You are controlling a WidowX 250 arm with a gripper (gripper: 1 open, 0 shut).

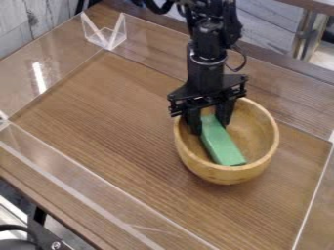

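Observation:
The black robot arm reaches down from the top of the view to my gripper [206,119], whose fingers are down inside the wooden bowl [248,166] at its upper part. A green block [220,145] lies in the bowl just below the fingertips and runs toward the front of the bowl. The gripper looks closed on the upper end of the green block, though the fingertips are dark and partly hidden, so the exact contact is hard to see.
The wooden tabletop [98,142] is clear to the left and front. A small clear plastic holder [107,31] stands at the back left. A light wall and ledge border the back.

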